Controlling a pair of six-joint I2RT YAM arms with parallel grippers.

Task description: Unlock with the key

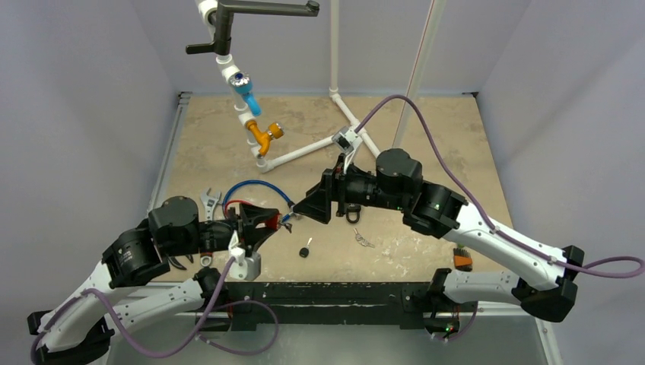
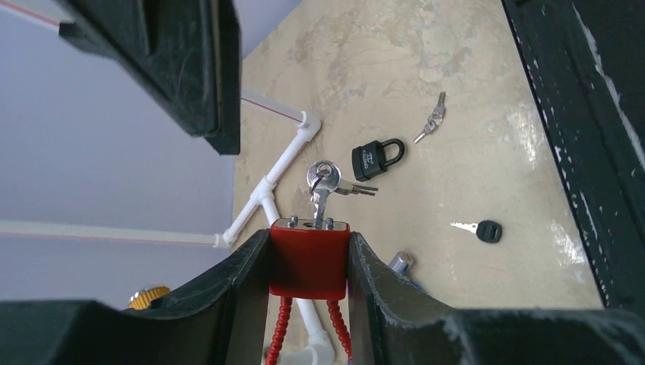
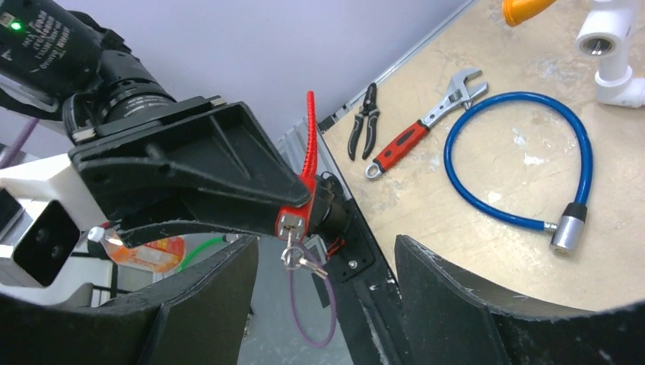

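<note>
My left gripper is shut on a red lock body point(image 2: 308, 262) with a red cable point(image 2: 279, 331) trailing from it. A silver key point(image 2: 321, 199) stands in the lock's face, and more keys point(image 2: 357, 189) hang from its ring. In the right wrist view the same lock point(image 3: 293, 220) shows at the left fingers' tips, its keys point(image 3: 292, 257) dangling free. My right gripper is open with nothing between its fingers. In the top view it point(image 1: 313, 205) sits just right of the lock, apart from the keys.
On the table lie a black padlock point(image 2: 370, 160), a small bunch of keys point(image 2: 433, 119), a black-headed key point(image 2: 488, 231), a blue cable lock point(image 3: 583, 152), a red-handled wrench point(image 3: 395, 148) and pliers point(image 3: 365, 125). White pipes with an orange tap point(image 1: 262, 137) stand at the back left.
</note>
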